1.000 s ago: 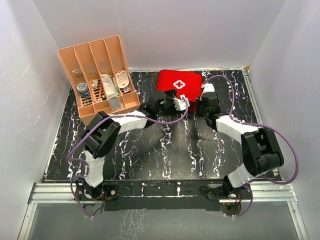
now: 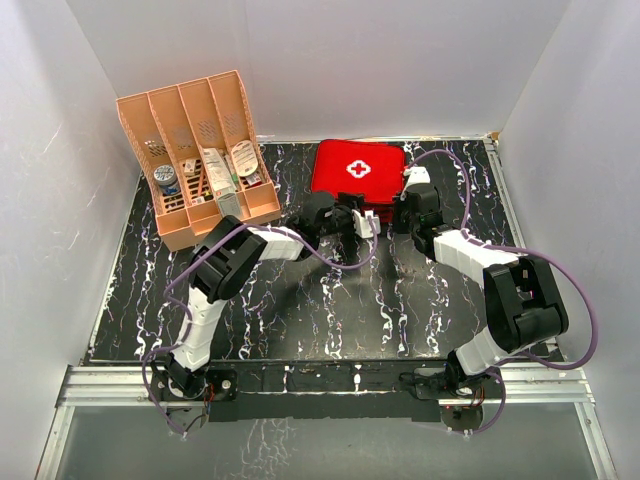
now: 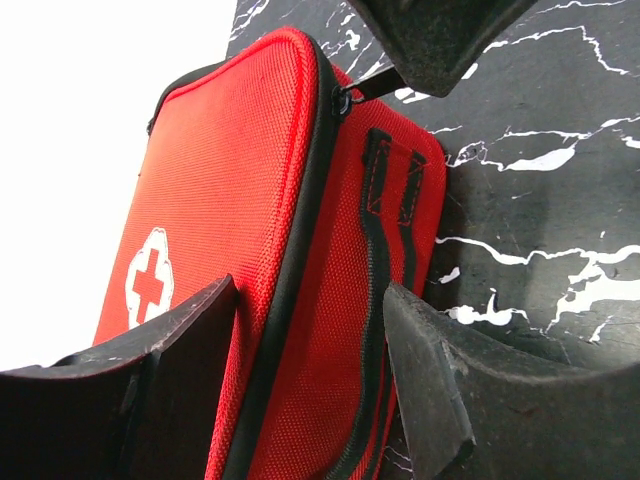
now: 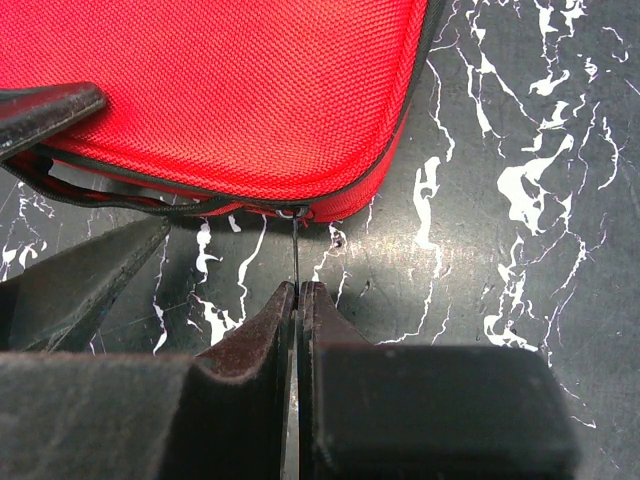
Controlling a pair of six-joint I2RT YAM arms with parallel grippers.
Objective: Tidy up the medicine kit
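The red medicine kit [image 2: 357, 172], closed-looking from above with a white cross on its lid, lies at the back of the table. At its front edge, my right gripper is shut on a thin dark zipper pull [image 4: 296, 245], which runs taut from the zipper. My left gripper stands partly open around the kit's front edge: one finger [image 3: 200, 335] is over the lid, the other beside the handle strap [image 3: 375, 240] on the front wall. Whether these fingers touch the fabric I cannot tell.
An orange divided organizer [image 2: 155, 210] at the back left holds a round jar [image 2: 166, 178], a white box [image 2: 220, 180] and other items. My two grippers are close together at the kit. The table's front middle is clear.
My left arm's elbow has shifted right and toward the back, while its gripper stays at the kit's front edge with a slightly changed angle. My right arm has not visibly moved.
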